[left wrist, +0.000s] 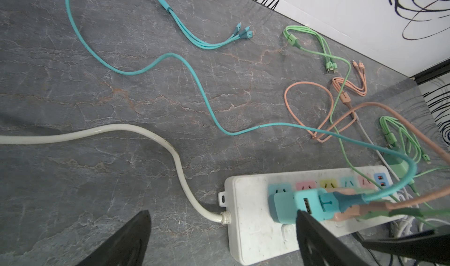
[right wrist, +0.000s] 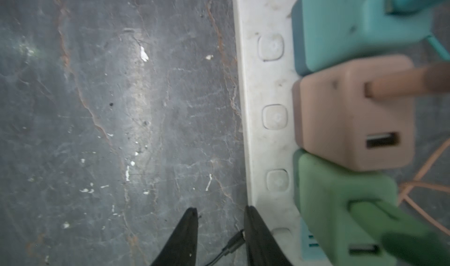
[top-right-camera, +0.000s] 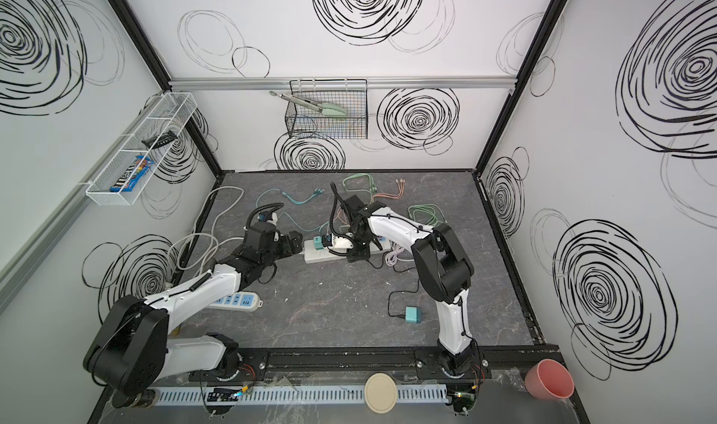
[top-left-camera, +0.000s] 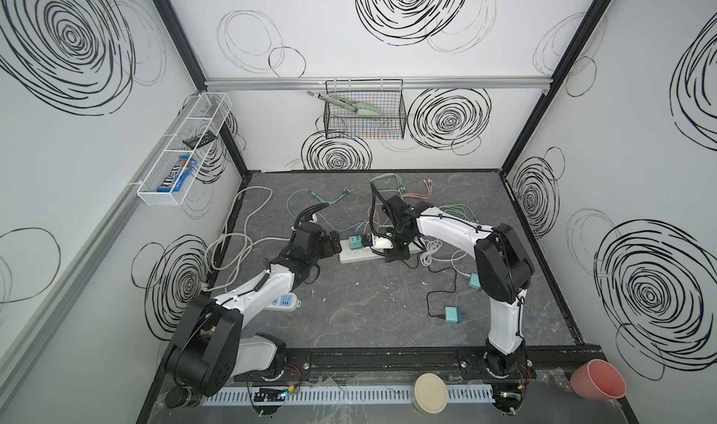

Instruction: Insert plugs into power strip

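The white power strip lies mid-table. A teal plug, a pink plug and a green plug sit side by side on it, cables attached. My left gripper is open beside the strip's left end, nothing between its fingers. My right gripper hovers low over the strip's front edge by the green plug, part open, with no object held visible; a dark cable connector lies below it. In both top views the right arm hides much of the strip.
Teal adapters with cables lie at front right. A second strip is at front left. Coiled cables crowd the back and right; the front middle is clear. A wire basket hangs on the back wall.
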